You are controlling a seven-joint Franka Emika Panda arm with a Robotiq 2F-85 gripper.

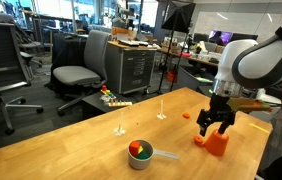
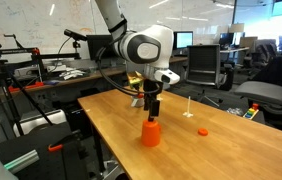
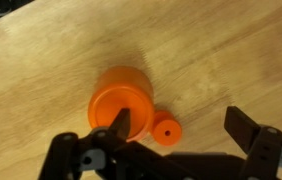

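Note:
An orange cup-like object [image 1: 217,145] stands on the wooden table at the right in exterior view 1. The same orange cup [image 2: 150,132] is at the middle in exterior view 2, under the gripper. Close beside it lies a small round orange piece [image 3: 167,129], seen right of the cup [image 3: 119,100] in the wrist view. My gripper is open above the table, its left finger overlapping the cup in that view and its right finger over bare wood. The small round orange piece shows between the fingers. The exact height over the cup is hard to tell.
A metal bowl [image 1: 140,152] with coloured items sits at the front middle, a pale flat handle-like strip [image 1: 166,154] at its right. A small orange disc and thin white upright pegs [image 1: 161,108] stand farther off. Table left of the bowl is clear.

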